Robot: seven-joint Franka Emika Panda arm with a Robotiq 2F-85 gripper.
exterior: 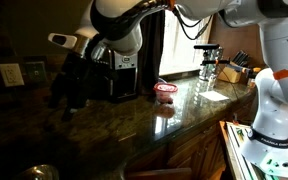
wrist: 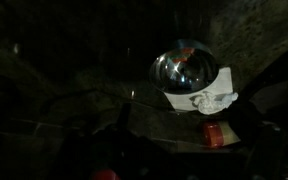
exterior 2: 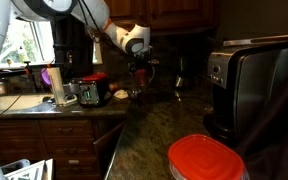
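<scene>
My gripper (exterior: 68,102), dark against the dark wall, hangs above the left part of the counter. In the wrist view its two dark fingers (wrist: 121,117) look spread apart, with nothing clearly held between them. A round shiny metal bowl (wrist: 184,67) lies below and ahead of it. The same bowl (exterior: 41,172) is cut by the bottom left edge of exterior view 1. Against the bowl's side is a white crumpled paper or cloth (wrist: 209,95). A small red and pale object (wrist: 219,134) shows beside the right finger; what it is stays unclear.
A coffee machine (exterior: 123,72) stands against the wall, and a red-lidded container (exterior: 165,92) sits to its right. That red lid (exterior 2: 205,158) is close to exterior view 2. Between them and the gripper, the dark counter (exterior: 104,135) is mostly clear.
</scene>
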